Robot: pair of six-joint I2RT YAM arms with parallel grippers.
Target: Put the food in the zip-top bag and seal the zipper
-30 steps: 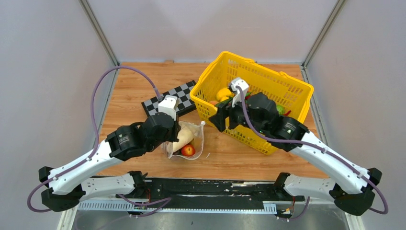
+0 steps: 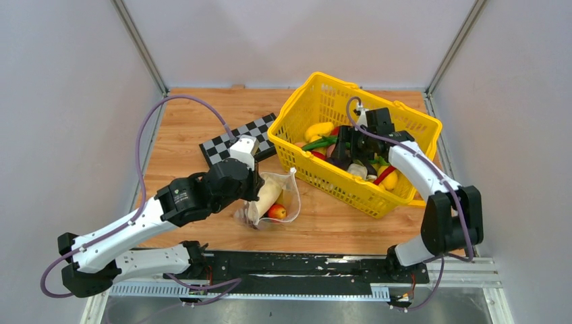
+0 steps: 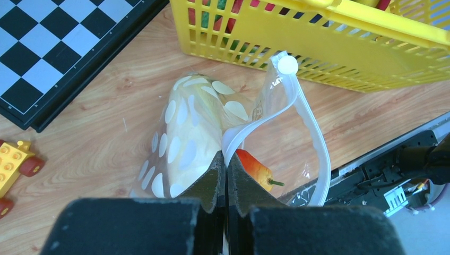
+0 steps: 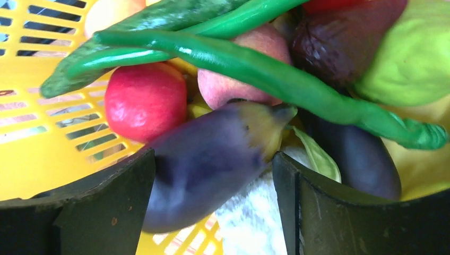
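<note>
A clear zip bag (image 3: 183, 122) with white dots stands on the table, its white-edged mouth gaping. Inside are a pale long item (image 2: 268, 196) and a red-yellow fruit (image 3: 254, 169). My left gripper is shut on the bag's rim. Over the yellow basket (image 2: 324, 94) on the right, my right gripper is part open. Between its fingers lies a purple eggplant (image 4: 212, 154), among several other foods; whether the fingers touch it I cannot tell. Nearby lie a red fruit (image 4: 146, 101) and long green peppers (image 4: 254, 69).
A black-and-white checkered board (image 2: 246, 138) lies behind the bag. To the bag's left sits a yellow toy block piece (image 3: 13, 162) with dark red wheels. The basket's tall wall (image 3: 265, 40) stands close to the bag. Bare wood (image 2: 337, 229) shows in front of the basket.
My right gripper has gone from the basket's near-left side down among the food. The left gripper and bag have shifted slightly right.
</note>
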